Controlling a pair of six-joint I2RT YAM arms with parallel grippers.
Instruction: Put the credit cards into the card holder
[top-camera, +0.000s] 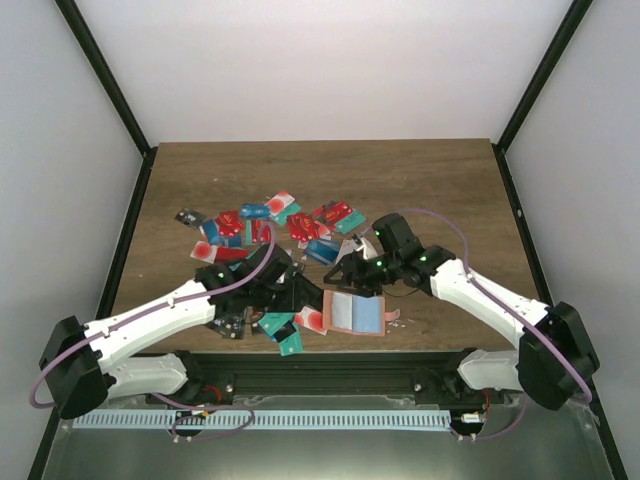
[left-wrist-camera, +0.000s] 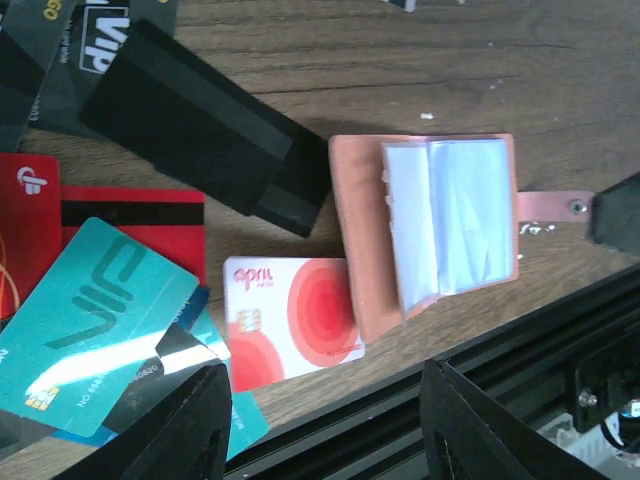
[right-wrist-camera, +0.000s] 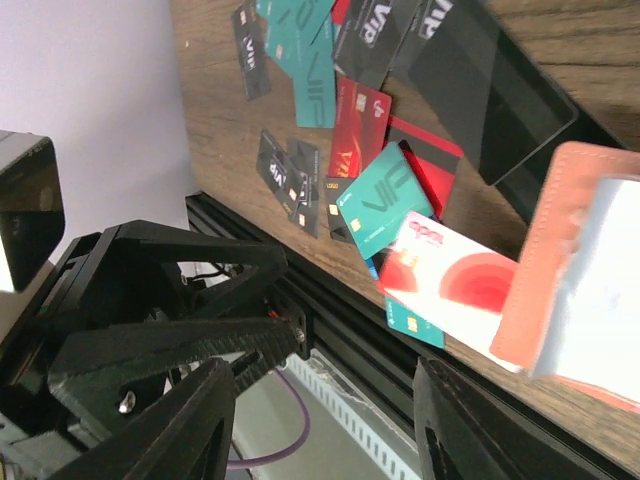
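The open card holder, pink with clear sleeves, lies near the table's front edge, right of a red-and-white "april" card. My left gripper hangs over the cards left of the holder; in its own view its fingertips are at the bottom, and whether it grips a card cannot be seen clearly. My right gripper is above the holder's upper part, its fingers apart, nothing between them. Black cards lie just left of the holder.
Many red, teal, blue and dark cards cover the left and middle of the table. The back and right of the table are mostly clear. A rail runs along the front edge.
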